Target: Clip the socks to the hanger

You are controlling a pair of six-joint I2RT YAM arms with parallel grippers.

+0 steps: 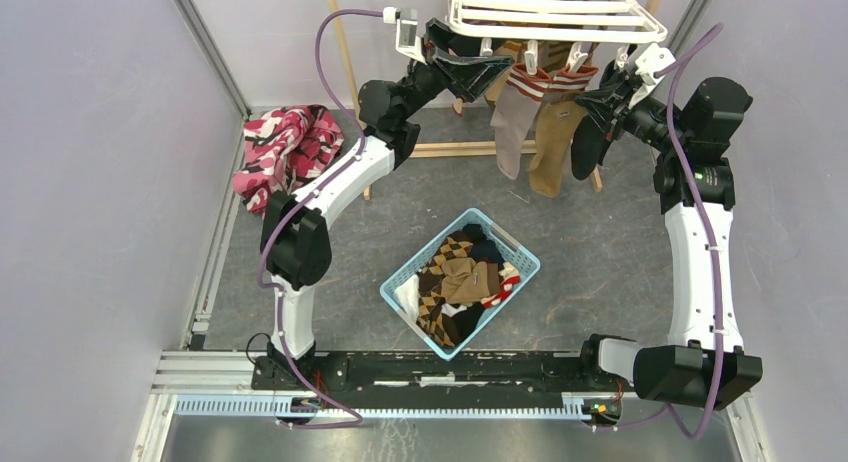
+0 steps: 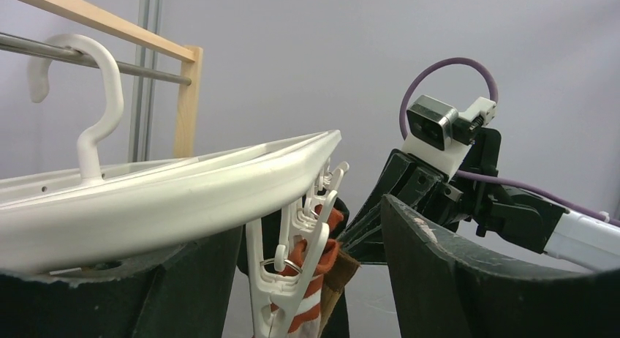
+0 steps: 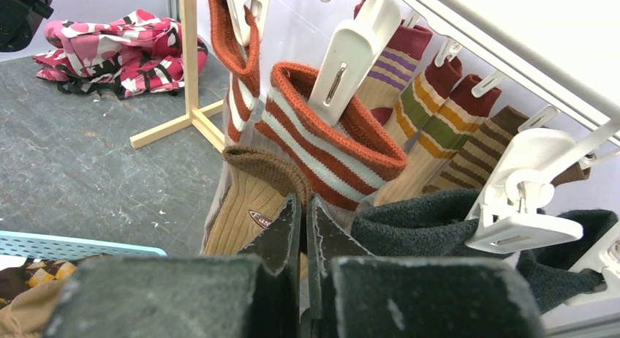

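The white hanger [image 1: 560, 30] hangs at the top, its clips holding several socks. My right gripper is shut on the cuff of a brown sock [image 3: 245, 203], which dangles below the hanger beside a red-and-white-cuffed grey sock [image 1: 515, 122]. Behind the brown sock, a clip [image 3: 351, 60] grips another striped cuff [image 3: 329, 144]. By the hanger's left front corner, my left gripper [image 1: 492, 70] stands open. Across its left finger in the left wrist view runs the hanger's front bar [image 2: 168, 206], and a clip [image 2: 289, 279] shows between the fingers.
A dark sock [image 3: 424, 221] hangs from a clip close to my right gripper. A blue basket [image 1: 400, 285] of socks sits on the floor, with a pink patterned cloth [image 1: 285, 152] at the back left. The floor around the basket is clear. A wooden rack [image 2: 188, 104] carries the hanger.
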